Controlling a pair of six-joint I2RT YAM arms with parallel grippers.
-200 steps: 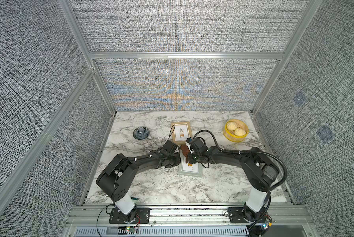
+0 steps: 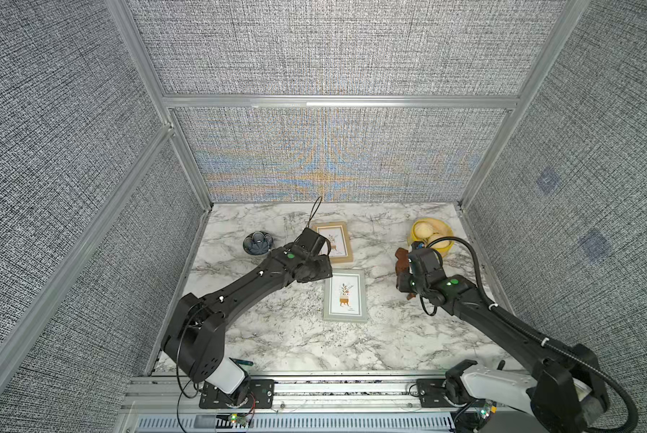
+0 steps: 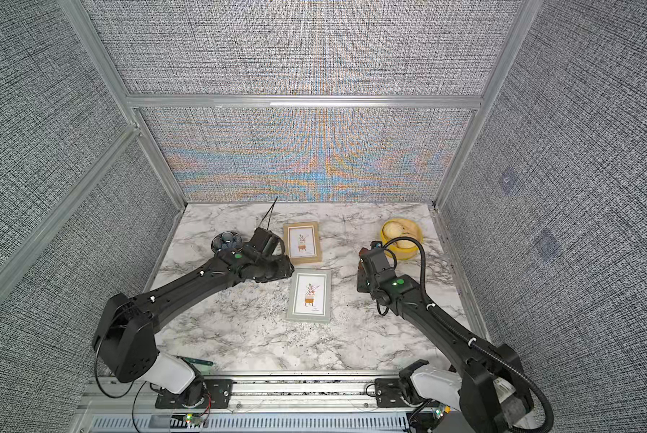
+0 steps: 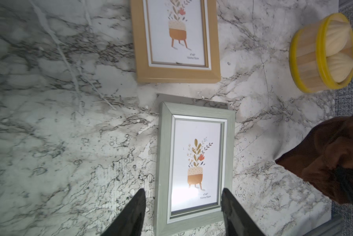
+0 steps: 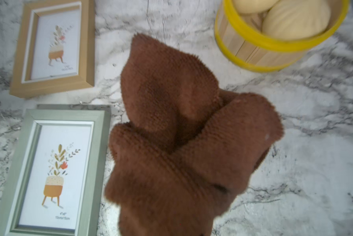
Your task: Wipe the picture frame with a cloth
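The grey-green picture frame (image 2: 345, 295) lies flat on the marble table, its plant picture (image 4: 195, 165) facing up. Clear of it, on the right, the brown cloth (image 5: 168, 157) is bunched up, with my right gripper (image 2: 405, 277) shut on it. That cloth covers the right fingertips in the right wrist view; the left wrist view shows a dark finger pressed into its folds. At the frame's upper left corner, raised above the table, my left gripper is open with nothing between its fingers.
A tan picture frame (image 2: 347, 245) lies just behind the grey-green one. The yellow-rimmed basket of buns (image 3: 402, 252) stands at the back right, close to the right arm. A dark bowl (image 2: 257, 243) sits at the back left. Front middle table is clear.
My right gripper has carried the cloth from over the grey-green frame to the right, uncovering the picture. The left arm has swung slightly back and its gripper has risen.
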